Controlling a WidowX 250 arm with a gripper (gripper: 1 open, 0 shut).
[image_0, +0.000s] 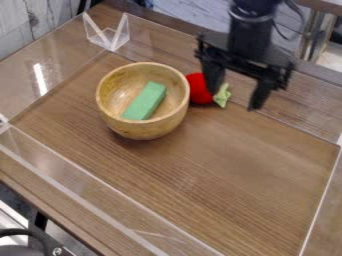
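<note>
My gripper (235, 92) hangs over the upper right of the table, blurred, its two dark fingers spread apart. Just below and left of it, a red object (202, 88) lies beside a small light-green piece (222, 97). A tan bowl (171, 110) at centre left holds a green block (143, 103) lying at a slant. Whether anything sits between the fingers is hard to tell in the blur, but none shows.
A clear plastic V-shaped piece (108, 34) stands at the back left. The wooden table (201, 195) is bare across the front and right. Dark cables lie off its left edge.
</note>
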